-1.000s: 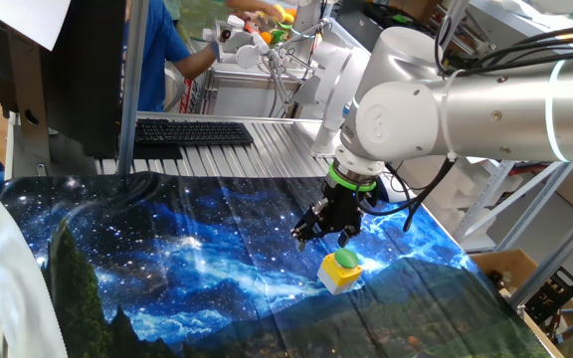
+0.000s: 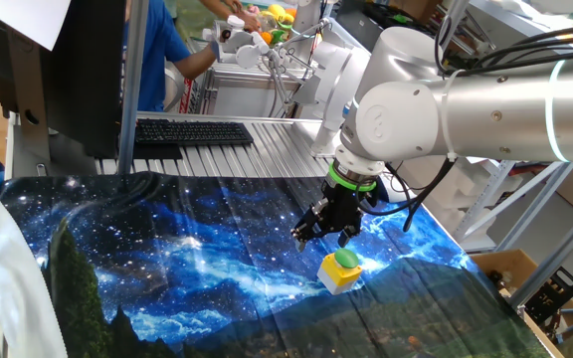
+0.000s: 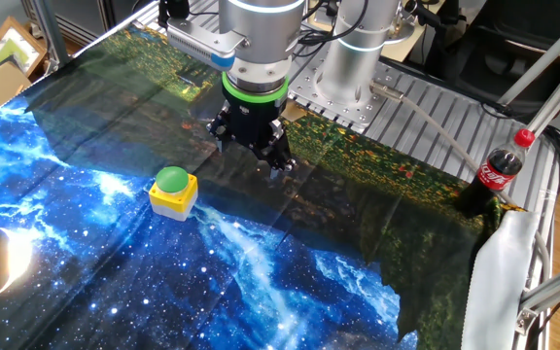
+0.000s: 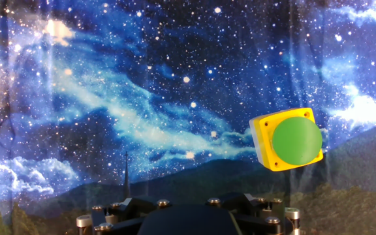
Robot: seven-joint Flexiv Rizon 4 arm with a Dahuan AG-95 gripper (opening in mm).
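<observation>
A yellow and white box with a round green button [image 2: 339, 271] on top rests on the star-patterned cloth. The second exterior view shows the same button box [image 3: 174, 193] upright on the cloth, and in the wrist view the button box [image 4: 288, 140] lies right of centre, seen from above. My black gripper [image 2: 321, 239] hangs above the cloth, apart from the box. Its two fingers are spread, and nothing shows between them. In the second exterior view the gripper [image 3: 248, 161] is up and to the right of the box.
A cola bottle [image 3: 499, 171] stands near one table edge. Beyond the cloth [image 2: 197, 268] lies a black keyboard [image 2: 192, 133]. A person in blue [image 2: 167, 60] is busy at another table behind. Most of the cloth is bare.
The arm, gripper and button box have kept their places. Only the person's hands in the background have moved slightly.
</observation>
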